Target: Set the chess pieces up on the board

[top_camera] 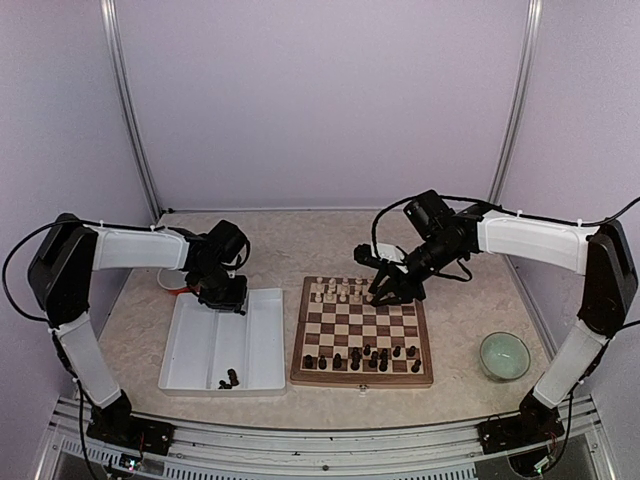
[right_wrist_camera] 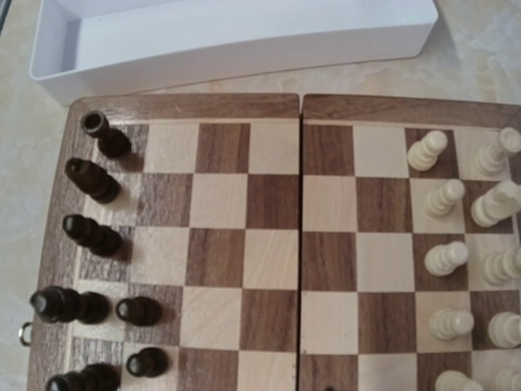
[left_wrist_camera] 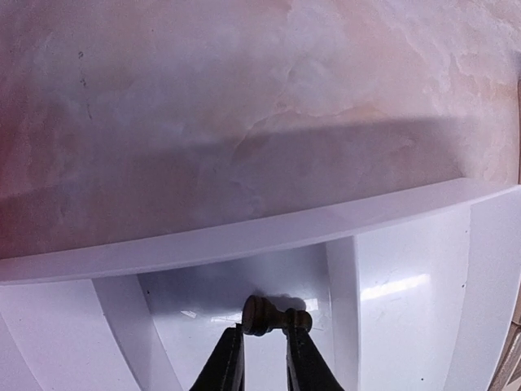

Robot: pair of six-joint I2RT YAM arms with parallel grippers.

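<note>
My left gripper is part open over the white tray (left_wrist_camera: 407, 326), its fingertips beside a dark chess piece (left_wrist_camera: 259, 314) lying in the middle compartment. More dark pieces (top_camera: 232, 378) lie at the tray's near end. My right gripper (top_camera: 385, 296) hangs above the chessboard (right_wrist_camera: 298, 106); its fingers are not visible in the right wrist view and look apart from above. White pieces (right_wrist_camera: 442, 257) stand along one side of the board, dark pieces (right_wrist_camera: 137, 309) along the other.
A green bowl (top_camera: 504, 356) sits right of the board. A white bowl (top_camera: 170, 281) is partly hidden behind the left arm. The table behind the board is clear.
</note>
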